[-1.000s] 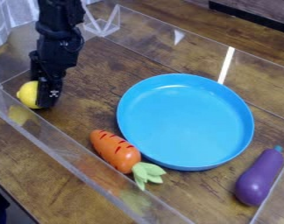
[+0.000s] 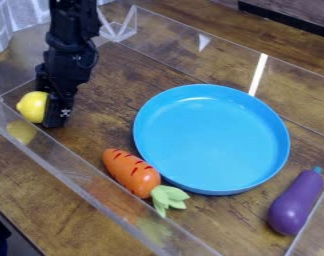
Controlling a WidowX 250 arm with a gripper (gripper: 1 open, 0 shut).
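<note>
My black gripper (image 2: 53, 98) reaches down at the left, low inside the clear-walled box, shut on a yellow round object (image 2: 33, 106) beside the clear wall. Its fingertips are partly hidden behind that object. An orange toy carrot (image 2: 133, 174) with a pale green top lies at the lower middle. A blue plate (image 2: 212, 135) sits right of centre. A purple toy eggplant (image 2: 296, 203) lies at the lower right.
Clear walls (image 2: 91, 190) edge the brown wooden surface (image 2: 151, 55). Bare wood lies behind the plate and between the gripper and the plate.
My gripper has shifted slightly down onto the yellow object and closed on it since a second ago. The other objects are unmoved.
</note>
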